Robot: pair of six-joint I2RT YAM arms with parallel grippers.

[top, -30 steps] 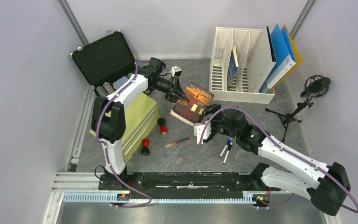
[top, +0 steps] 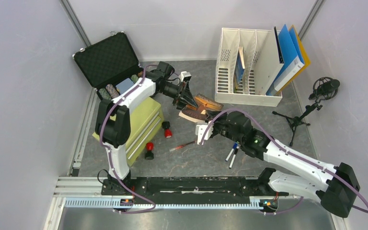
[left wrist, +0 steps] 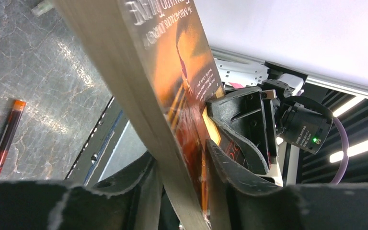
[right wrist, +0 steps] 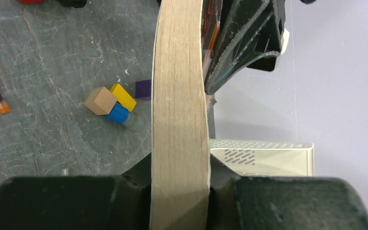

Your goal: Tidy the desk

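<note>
A thick paperback with an orange and dark cover (top: 202,103) is held above the desk between the two arms. My right gripper (top: 207,115) is shut on it; in the right wrist view the pale page edge (right wrist: 179,96) fills the space between the fingers. My left gripper (top: 189,104) is at the book's other end; in the left wrist view its fingertips (left wrist: 220,172) lie either side of the book, and whether they grip it is unclear.
The white file organizer (top: 230,98) stands at the back right, a microphone stand (top: 297,120) to its right. A green drawer box (top: 143,129), open case (top: 105,57), dumbbells (top: 167,129), pens (top: 235,155) and small blocks (right wrist: 100,99) surround the work area.
The book has tilted and risen slightly toward the right, more edge-on to the top view. Both grippers have shifted slightly, the right one toward the upper left.
</note>
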